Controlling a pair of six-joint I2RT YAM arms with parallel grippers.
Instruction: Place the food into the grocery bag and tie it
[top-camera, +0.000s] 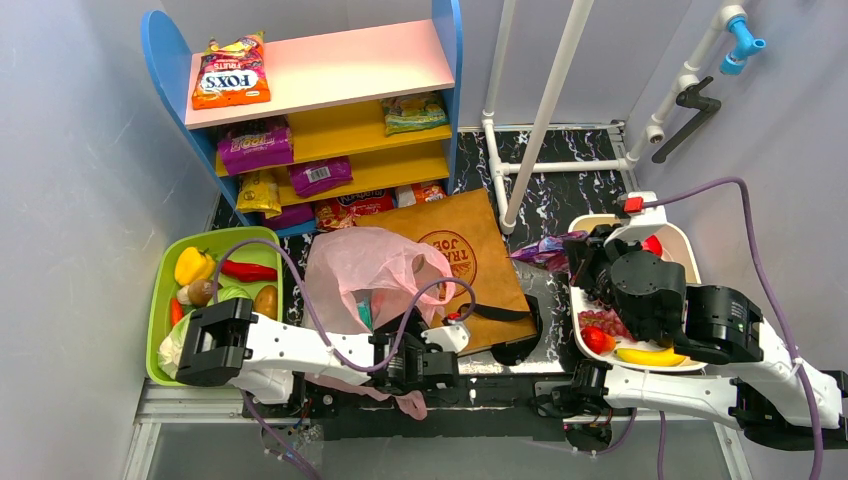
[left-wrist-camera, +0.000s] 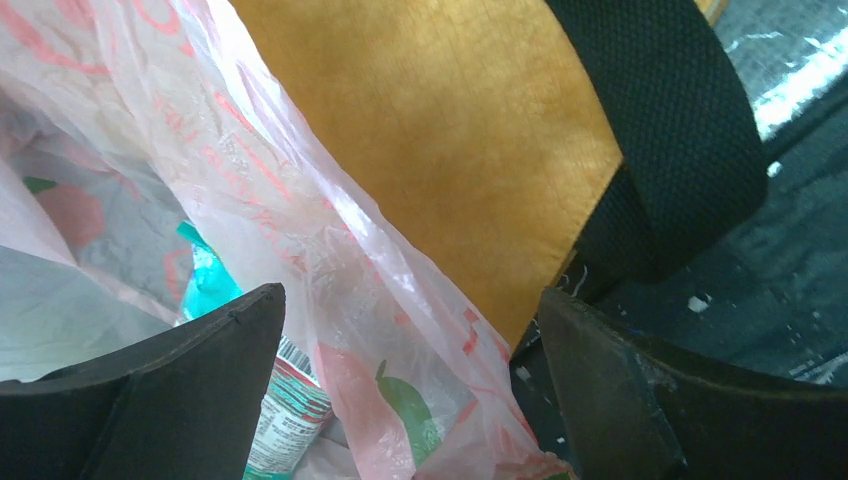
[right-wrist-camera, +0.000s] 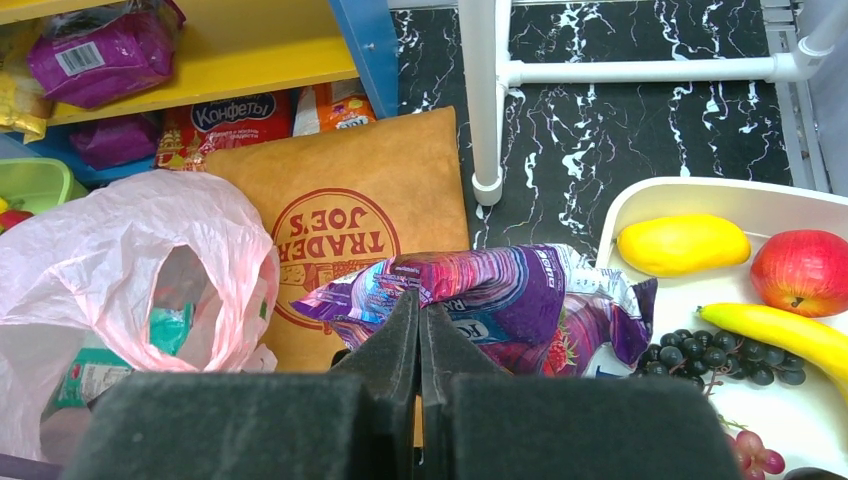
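The pink plastic grocery bag lies crumpled on the table with its mouth open. Inside it shows a teal packet. Over the near side of the bag, my left gripper is open; a fold of the bag's rim runs between its spread fingers without being pinched. At the right, my right gripper is shut on a purple snack packet, which sticks out to the left of it in the top view. How much of the packet lies between the fingertips cannot be made out.
A brown paper bag with black straps lies beside the pink bag. The white fruit tray is under the right arm, and the green vegetable tray stands at the left. Behind are the snack shelf and white pipes.
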